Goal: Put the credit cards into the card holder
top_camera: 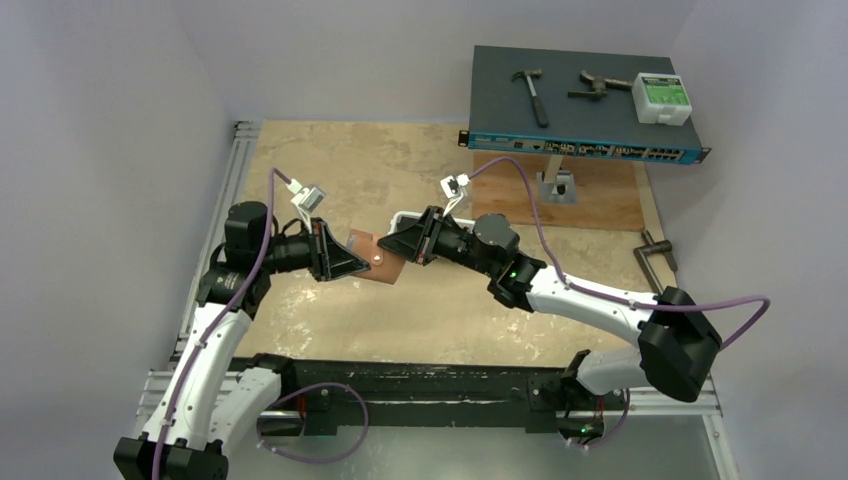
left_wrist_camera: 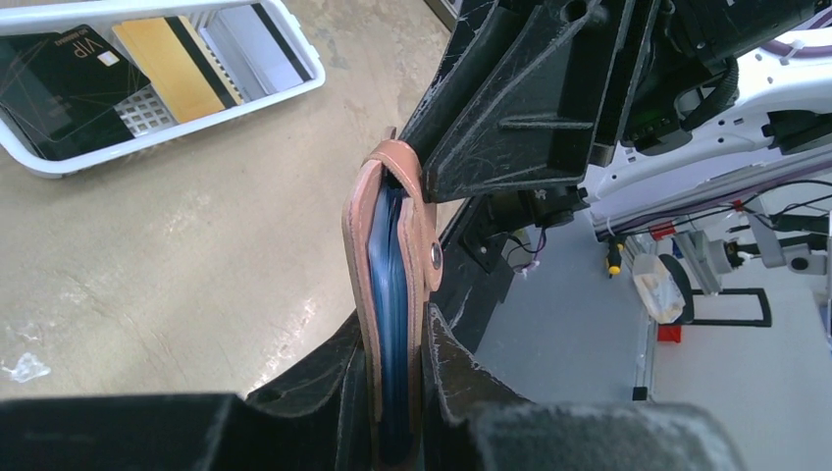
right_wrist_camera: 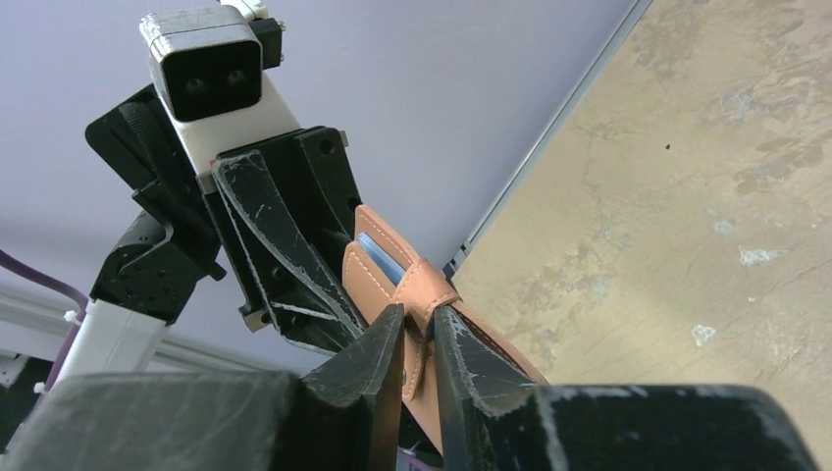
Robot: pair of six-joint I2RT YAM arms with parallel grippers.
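The tan leather card holder (top_camera: 378, 265) is held upright on edge, with my left gripper shut on its lower part. Blue layers show inside its opening in the left wrist view. A strap (right_wrist_camera: 428, 287) with a snap crosses its top edge. My right gripper is at that strap, its fingers a narrow gap apart on either side of it; contact cannot be told. In the white basket (left_wrist_camera: 186, 130) lie a black VIP card (left_wrist_camera: 59, 93), a gold card (left_wrist_camera: 175, 71) and a pale lavender card (left_wrist_camera: 253, 51).
In the top view, the right arm partly covers the basket behind the holder. A dark equipment box (top_camera: 560, 90) bearing two hammers and a small white box (top_camera: 662, 100) stands at the back right. The bench (top_camera: 330, 170) is bare at the left and front.
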